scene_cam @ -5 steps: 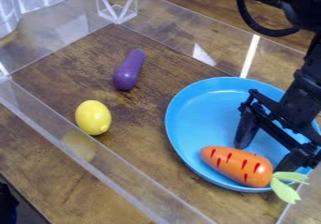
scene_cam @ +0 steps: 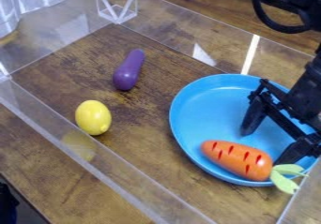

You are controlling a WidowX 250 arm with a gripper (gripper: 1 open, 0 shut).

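A blue plate (scene_cam: 204, 111) sits at the right of the wooden tray floor. A toy carrot (scene_cam: 236, 158) with pale green leaves lies in the plate's front part. My black gripper (scene_cam: 264, 126) hangs over the plate's right side, behind and right of the carrot; whether its fingers are open or shut is hard to make out.
A yellow egg-shaped toy (scene_cam: 93, 117) lies left of the plate, and a purple eggplant (scene_cam: 128, 70) lies farther back. Clear walls border the area. Bare wood is free between the toys at the left.
My gripper has shifted slightly rightward and its arm sits differently at the top. The plate and carrot have moved very slightly.
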